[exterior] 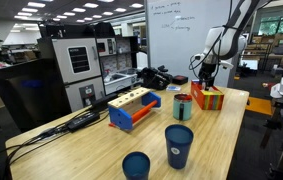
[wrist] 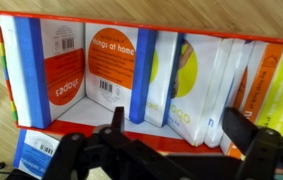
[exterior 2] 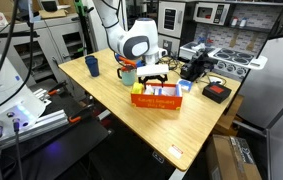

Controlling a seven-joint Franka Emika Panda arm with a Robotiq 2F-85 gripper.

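Note:
A red-sided box [wrist: 221, 30] holds several thin children's books, packed side by side. Among them are a book with an orange label [wrist: 114, 62] and blue spine, a "shapes" book [wrist: 65, 76] on the left, and a white one with yellow [wrist: 203, 75]. My gripper stands open over the box, its two dark fingers [wrist: 114, 138] apart. In the second exterior view the arm reaches down to the red and yellow box [exterior 2: 161, 100]. How deep the fingertips sit relative to the books is hard to tell.
A wooden rack [exterior: 135, 108] with blue ends, a light teal mug [exterior: 182, 106] and two blue cups [exterior: 179, 146] stand on the table [exterior: 86, 155]. Dark cookware [exterior 2: 194, 68] and a black-red item [exterior 2: 215, 90] lie beyond the box. The table's front is largely clear.

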